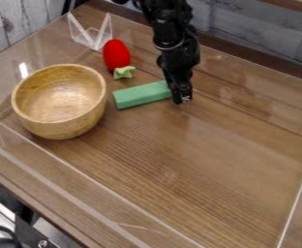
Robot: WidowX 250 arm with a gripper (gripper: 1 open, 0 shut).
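A green block (pixel 140 95) lies on the wooden table to the right of the tan bowl (pixel 59 99). The black gripper (pixel 178 95) reaches down from the back and is at the block's right end; whether its fingers hold it cannot be told.
A red object (pixel 116 55) and a small light green piece (pixel 124 73) sit behind the block, near a white wire shape (pixel 90 31). The right and front of the table (pixel 193 184) are clear.
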